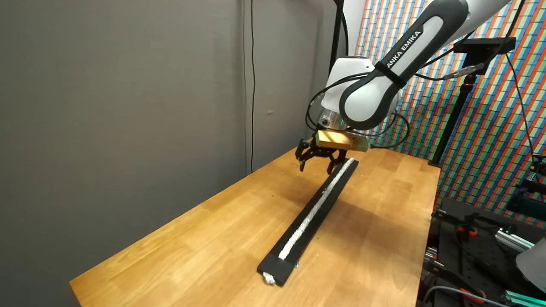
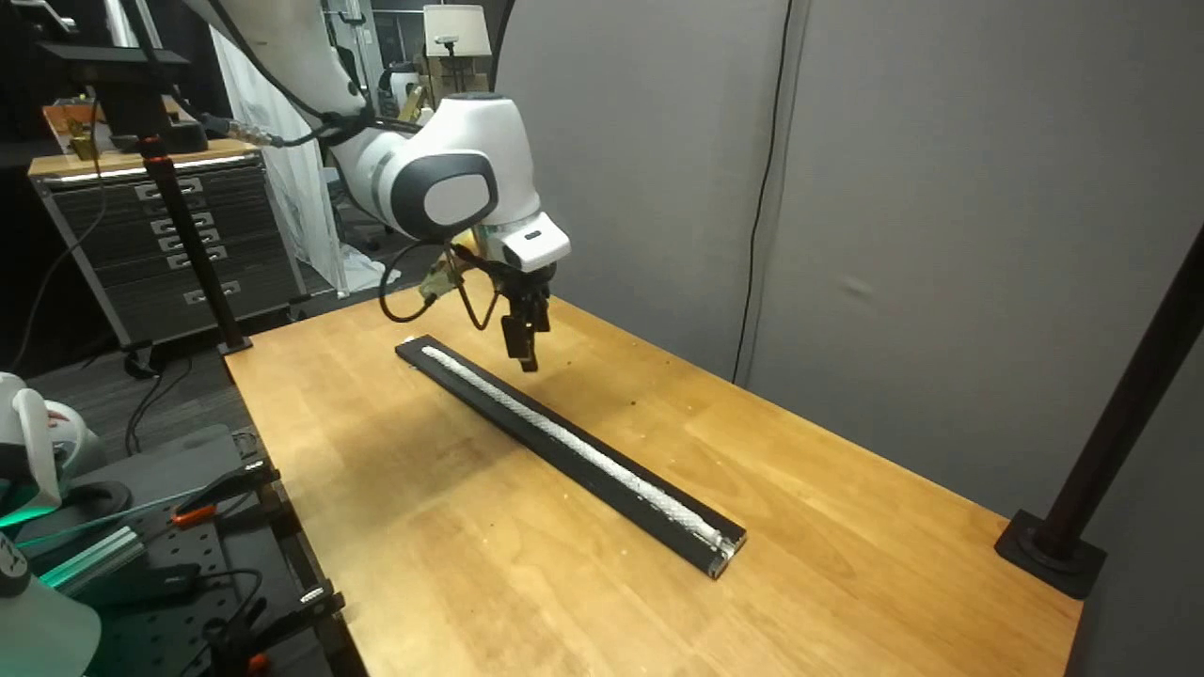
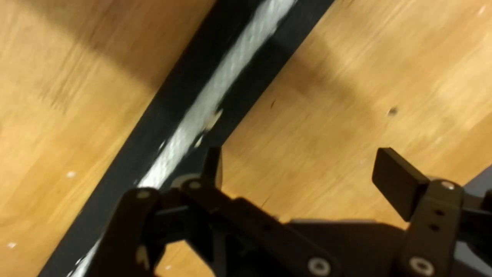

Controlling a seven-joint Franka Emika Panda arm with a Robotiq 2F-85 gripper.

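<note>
A long black bar (image 1: 330,205) lies flat on the wooden table, with a white rope-like strip (image 1: 307,220) running along its top. In the second exterior view the same bar (image 2: 564,455) stretches diagonally across the table, the white strip (image 2: 542,421) facing up. My gripper (image 1: 315,169) hangs above the table near the bar's far end, toward the wall side. From the wrist, the gripper is open, its fingers wide apart with only bare table showing between them. One finger (image 3: 213,166) overlaps the bar's edge in that view; touching is not evident.
The wooden table (image 2: 858,542) is otherwise clear apart from small specks. A grey partition (image 1: 153,102) borders one long side. A black post (image 2: 1067,530) stands at the table's corner, and a dark cart with clamps and tools (image 1: 476,256) adjoins the other side.
</note>
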